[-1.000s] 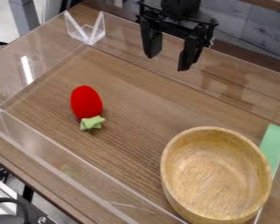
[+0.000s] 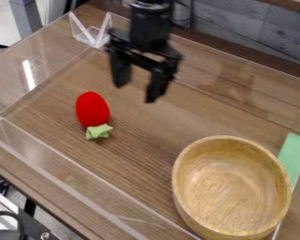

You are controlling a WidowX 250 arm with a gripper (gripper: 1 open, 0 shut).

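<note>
My gripper (image 2: 138, 72) hangs over the back middle of the table, blurred in this view, its fingers pointing down and apparently apart with nothing seen between them. To its lower left, apart from it, lie a red oval object (image 2: 91, 108) and a small light-green piece (image 2: 97, 132) touching it. A large wooden bowl (image 2: 231, 190) stands at the front right.
A pale green strip (image 2: 292, 157) lies at the right edge behind the bowl. A clear plastic item (image 2: 91, 28) is at the back left. The middle and left of the wooden table (image 2: 153, 159) are largely free.
My gripper has moved left and a little down from the back right of centre. The red object, green piece and bowl have not moved.
</note>
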